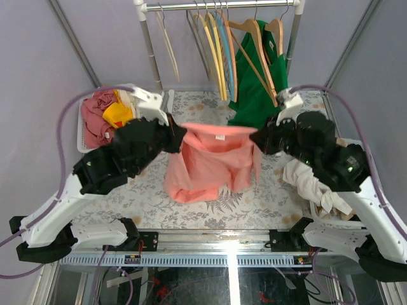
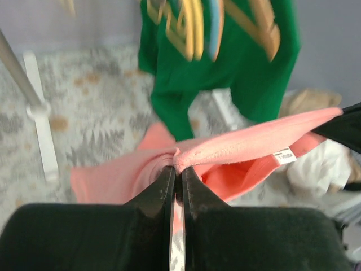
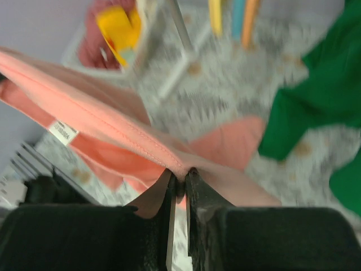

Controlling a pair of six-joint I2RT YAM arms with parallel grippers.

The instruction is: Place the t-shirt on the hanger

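A salmon-pink t-shirt [image 1: 216, 155] hangs stretched between my two grippers above the patterned table, its white label showing at the neckline. My left gripper [image 1: 181, 133] is shut on one shoulder; in the left wrist view the cloth [image 2: 163, 161] bunches at its fingertips. On the opposite shoulder my right gripper [image 1: 259, 141] is shut, with fabric [image 3: 169, 158] pinched at its tips in the right wrist view. Several hangers dangle from the rack behind the shirt, among them a yellow hanger [image 1: 217, 54], a blue hanger [image 1: 227, 54] and a wooden hanger [image 1: 257, 47].
A green garment [image 1: 254, 95] hangs on the rack's right side, under the white rail [image 1: 222, 5]. At left stands a basket [image 1: 81, 130] of red and yellow clothes; white cloth [image 1: 311, 184] lies at right. Patterned table [image 1: 267, 213] is bare in front.
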